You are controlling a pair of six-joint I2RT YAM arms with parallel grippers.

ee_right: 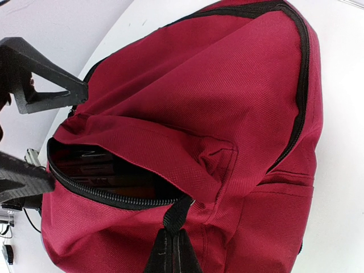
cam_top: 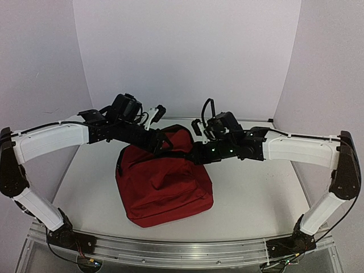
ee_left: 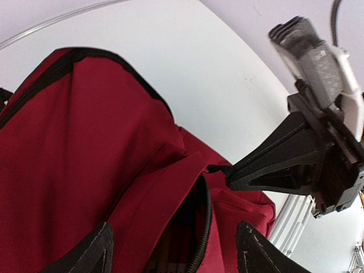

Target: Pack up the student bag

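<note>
The red backpack [cam_top: 165,196] lies on the table, its front pocket unzipped and gaping. In the right wrist view, several long slim items [ee_right: 111,177] show inside the dark pocket opening. My right gripper is shut on the black zipper pull [ee_right: 177,213] at one end of the pocket zip. Over the pocket's other side is my left gripper, its fingers [ee_left: 91,253] spread wide on either side of the zipper edge [ee_left: 206,219]. Nothing is gripped between them, as far as the left wrist view shows.
Bare white table [cam_top: 256,199] lies to the right of the bag and at its left. A metal rail [cam_top: 182,259] runs along the front edge, and grey walls [cam_top: 187,57] enclose the back and sides. Both grippers are close together above the bag.
</note>
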